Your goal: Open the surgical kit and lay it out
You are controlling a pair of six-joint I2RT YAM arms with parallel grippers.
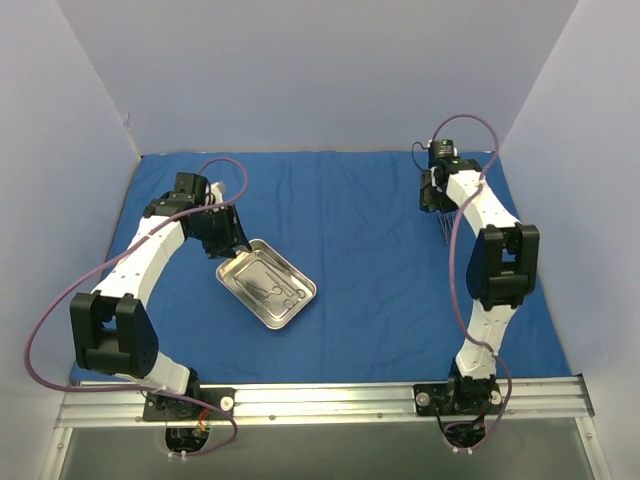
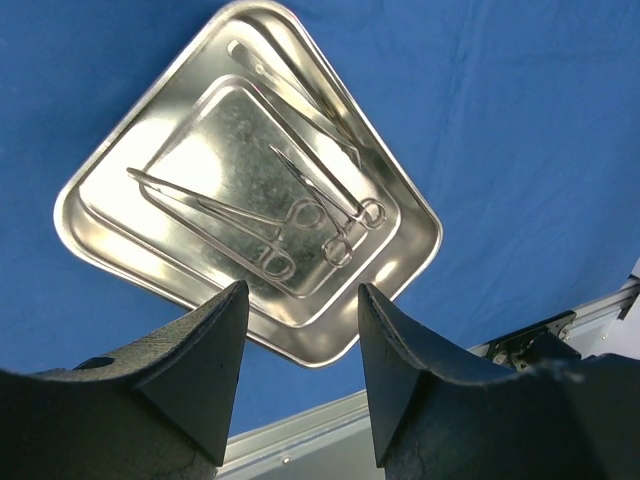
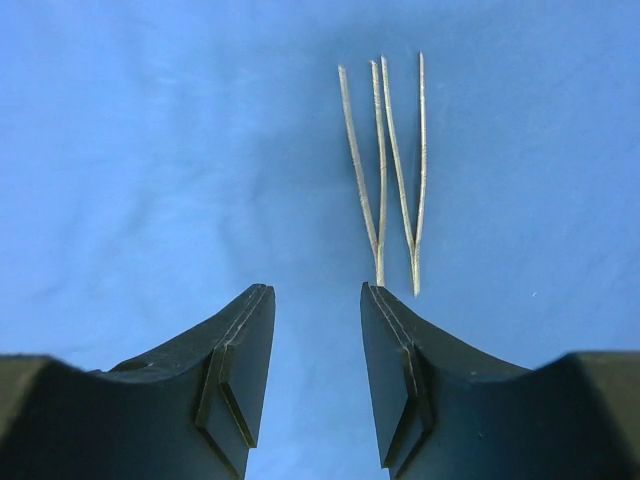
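The silver metal tray [image 1: 283, 316] lies tilted in angle on the blue cloth, left of centre. In the left wrist view several instruments rest in it, among them ring-handled ones such as a clamp [image 2: 278, 262] and a flat handle [image 2: 292, 97] near its far side. Above the tray my left gripper stands open, empty between its fingers. Two pairs of tweezers [image 3: 382, 180] [image 3: 417, 190] lie side by side on the cloth at the far right. My right gripper hangs over the cloth near their closed ends, fingers apart, with nothing held.
Blue cloth [image 1: 365, 270] covers the table, and its middle is clear. Pale walls [image 1: 320, 90] close off the back and both sides. A purple cable [image 1: 453, 270] loops along each arm. A metal rail [image 1: 320, 395] runs along the front.
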